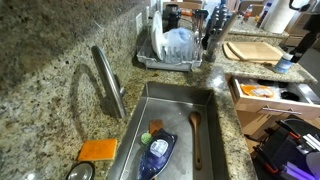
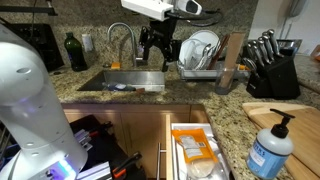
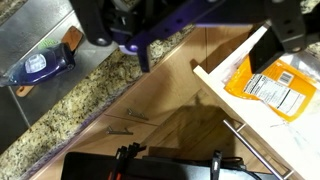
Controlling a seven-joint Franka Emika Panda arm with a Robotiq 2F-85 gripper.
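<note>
High over the counter, my gripper point(image 2: 157, 46) hangs in exterior view 2. In the wrist view its dark fingers point(image 3: 268, 48) stand well apart at the top, open, with nothing seen between them. Below is a pulled-out drawer point(image 2: 174, 158) holding an orange packet point(image 2: 195, 147) with a white label, also large at the right of the wrist view. In the sink point(image 1: 213, 98), a dark blue bottle point(image 1: 155, 153) lies by a brown-headed brush point(image 1: 153, 127), and a wooden spoon point(image 1: 196, 140) rests to their right.
A dish rack point(image 1: 174, 62) with plates stands behind the sink. The faucet point(image 1: 108, 80) rises at its side, near an orange sponge point(image 1: 98, 150). A soap dispenser point(image 2: 268, 150), knife block point(image 2: 262, 78) and cutting board point(image 2: 292, 116) occupy the right counter.
</note>
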